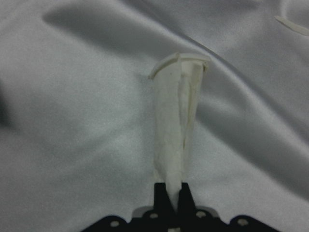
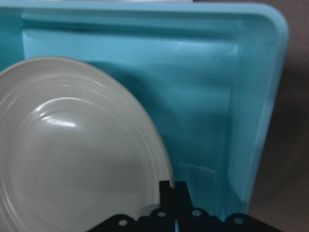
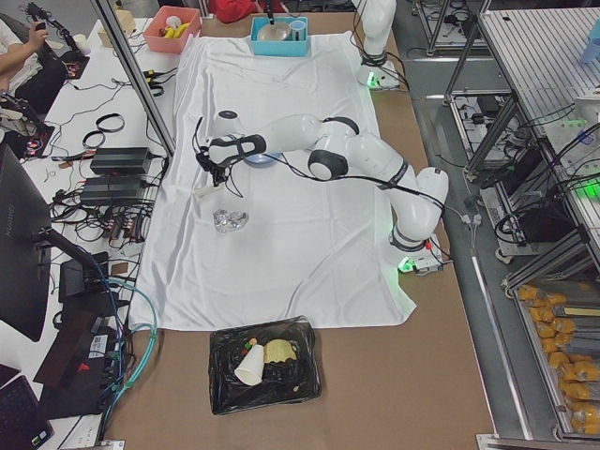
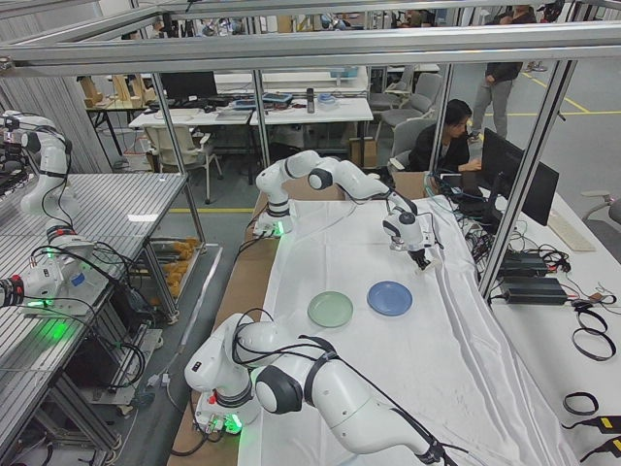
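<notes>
A flattened white paper cup (image 1: pixel 169 121) lies on the white cloth, with my left gripper closed on its narrow end. My right gripper is shut on the rim of a beige plate (image 2: pixel 77 145), which sits inside a blue bin (image 2: pixel 260 121) at the table's far end. A blue plate (image 4: pixel 389 298) and a green plate (image 4: pixel 330 310) lie on the cloth, partly hidden by the left arm in the camera left view.
Crumpled foil (image 3: pixel 230 220) lies near the left gripper. A black-lined tray (image 3: pixel 309 375) with waste stands at the near end, and a red bin (image 3: pixel 192 30) at the far left. Much of the cloth is clear.
</notes>
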